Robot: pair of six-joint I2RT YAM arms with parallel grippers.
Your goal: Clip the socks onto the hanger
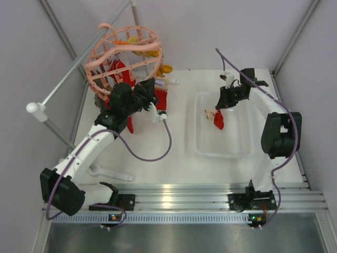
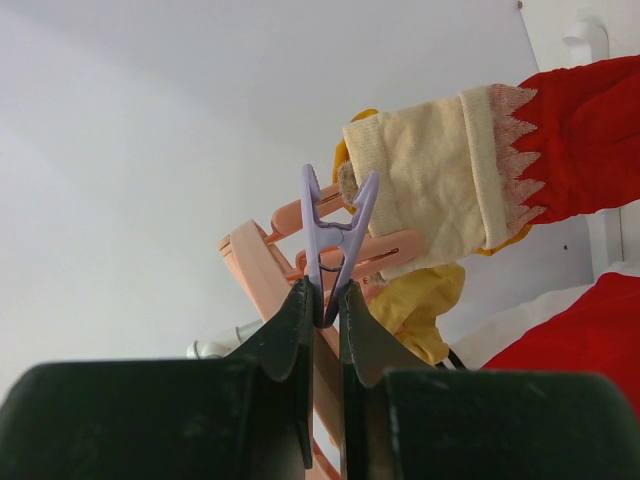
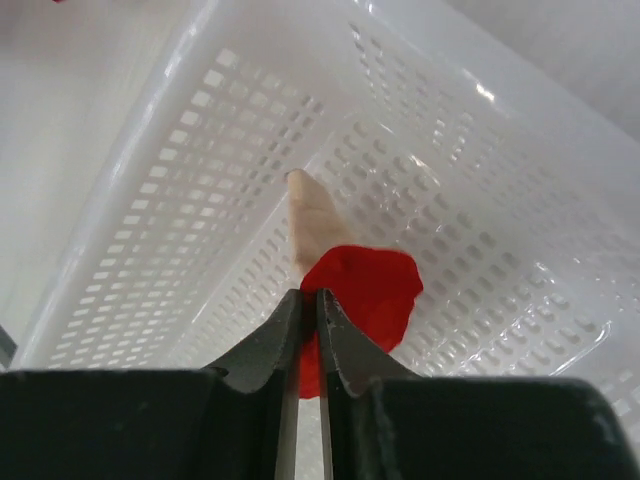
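In the left wrist view, my left gripper is shut on a pale purple clip (image 2: 346, 240), whose two splayed arms point away from the fingers, in front of the pink hanger (image 2: 265, 270). Beyond it is a cream-cuffed red sock (image 2: 430, 175); whether the clip touches it I cannot tell. Over the white basket, my right gripper is shut on a thin fold of a red sock (image 3: 370, 290). Its pale end (image 3: 315, 215) reaches toward the basket floor. From above, this sock (image 1: 219, 120) hangs narrow below the fingertips.
The round pink hanger (image 1: 113, 52) hangs from a white rail (image 1: 79, 60) at the upper left, with several red and yellow items on it. The white basket (image 1: 196, 134) stands right of centre. Bare table (image 1: 176, 137) lies between the arms.
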